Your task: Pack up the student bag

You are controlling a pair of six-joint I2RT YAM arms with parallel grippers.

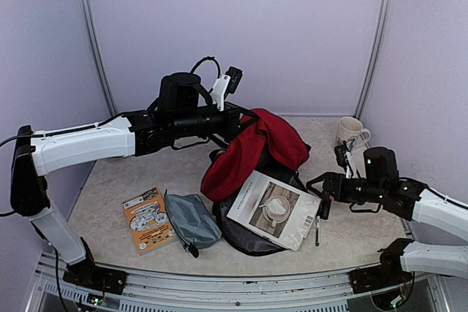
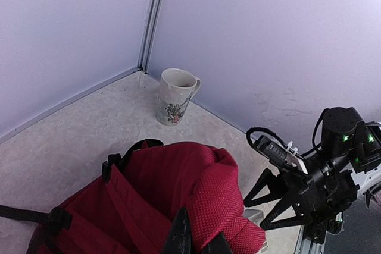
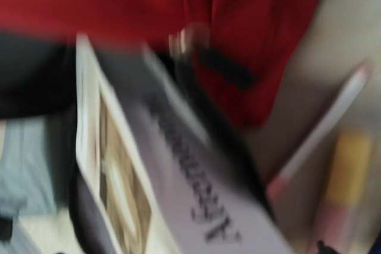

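Observation:
My left gripper [image 1: 253, 118] is shut on the upper edge of the red and black bag [image 1: 281, 137], holding it raised; in the left wrist view, red cloth bulges from between its fingers. A book with a coffee-cup cover [image 1: 275, 211] lies partly in the bag's mouth, its near end sticking out. Close to the book's right corner stands my right gripper [image 1: 316, 199], with its fingers [image 2: 280, 223] spread and the corner between or just behind them. Blurred in the right wrist view, the book's spine [image 3: 196, 176] appears. An orange book [image 1: 151, 221] and a grey-blue pouch [image 1: 192, 221] lie left.
A pen [image 1: 317, 231] lies beside the book. The right wrist view shows a thin pen [image 3: 321, 126] and a yellow-and-pink marker [image 3: 349, 168]. A white mug [image 1: 351, 135] stands back right. Bare tabletop [image 1: 139, 169] lies behind the orange book.

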